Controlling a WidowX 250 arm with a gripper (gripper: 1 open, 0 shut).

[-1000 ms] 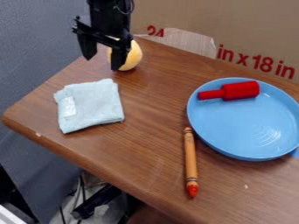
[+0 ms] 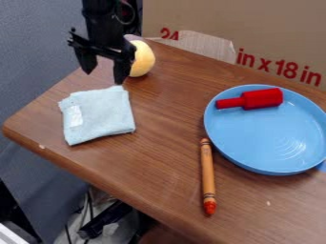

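My black gripper (image 2: 105, 67) hangs at the upper left above the table, its fingers pointing down just behind a folded pale blue cloth (image 2: 97, 114). It looks open, with nothing visible between the fingers. A yellow round object (image 2: 143, 57) sits just to the right of the gripper, partly behind it.
On the right, a blue plate (image 2: 265, 143) holds a red rolling-pin-like object (image 2: 258, 98). An orange crayon (image 2: 208, 176) lies left of the plate. The table's middle (image 2: 166, 124) is clear; its left edge drops away. A cardboard box (image 2: 254, 33) stands behind.
The gripper has shifted left from in front of the yellow object toward the space above the cloth. The objects on the table look unmoved.
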